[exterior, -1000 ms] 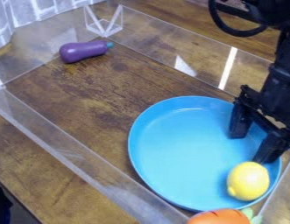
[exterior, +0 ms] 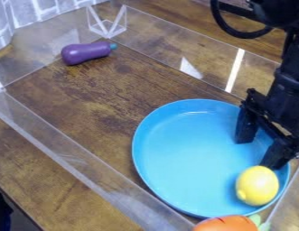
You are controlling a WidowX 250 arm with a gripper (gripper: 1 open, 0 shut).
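My black gripper [exterior: 260, 144] reaches in from the right over the blue plate [exterior: 176, 153], its open fingers low inside the rim with nothing visible between them. A yellow lemon-like toy [exterior: 256, 185] rests on the plate just below the gripper. An orange toy [exterior: 224, 225] lies at the bottom edge, partly cut off, beside the plate. A purple eggplant toy [exterior: 87, 52] lies on the wooden board at the upper left.
Clear transparent walls [exterior: 43, 133] border the wooden work area. The board [exterior: 98, 104] is bare left of the plate and below the eggplant.
The gripper, arm and yellow toy have shifted very slightly; the other toys and plate stay where they were.
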